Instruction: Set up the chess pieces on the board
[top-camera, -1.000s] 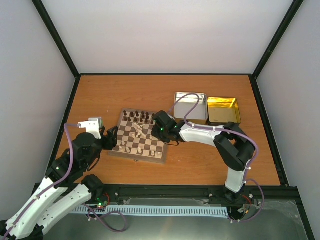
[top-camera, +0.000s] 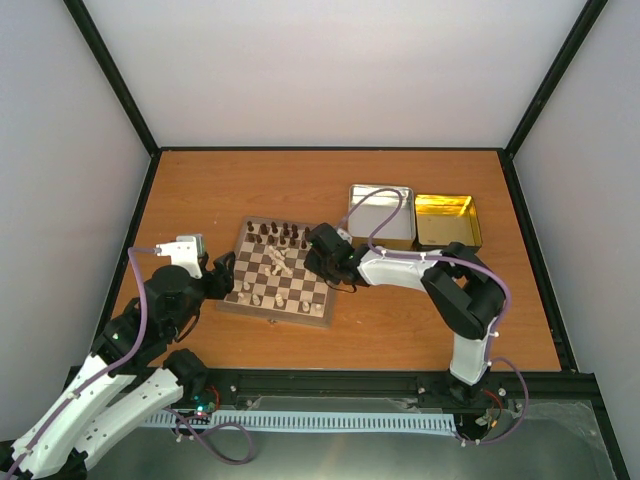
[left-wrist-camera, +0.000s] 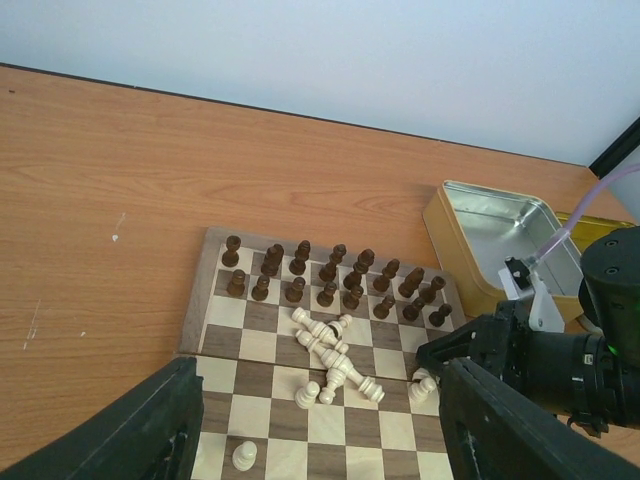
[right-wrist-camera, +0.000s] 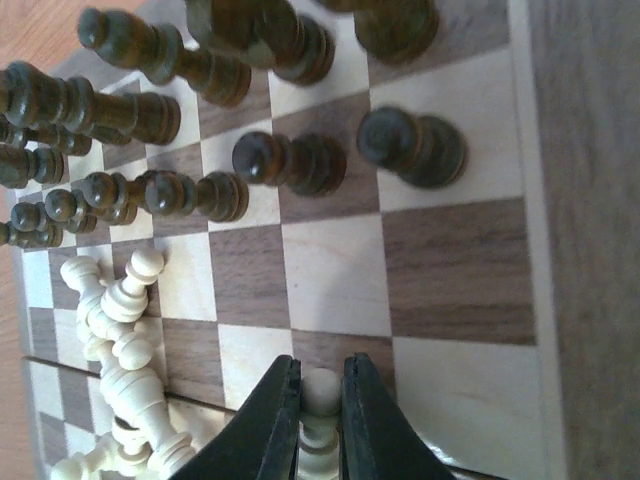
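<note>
The chessboard (top-camera: 305, 314) holds dark pieces (left-wrist-camera: 295, 290) standing in rows along its far half. Several white pieces (left-wrist-camera: 333, 362) lie in a loose heap near the middle; a few stand on the near half, such as a white pawn (left-wrist-camera: 243, 456). My right gripper is at the board's right side, shut on a white piece (right-wrist-camera: 319, 440) held upright between its fingertips. My left gripper hangs over the board's left part, fingers apart, with nothing held between them.
A silver tin (left-wrist-camera: 500, 225) and a gold tin (top-camera: 445, 215) stand behind and right of the board. The wooden table is otherwise clear to the left and behind the board.
The right arm has shifted very slightly in the top view; otherwise little differs.
</note>
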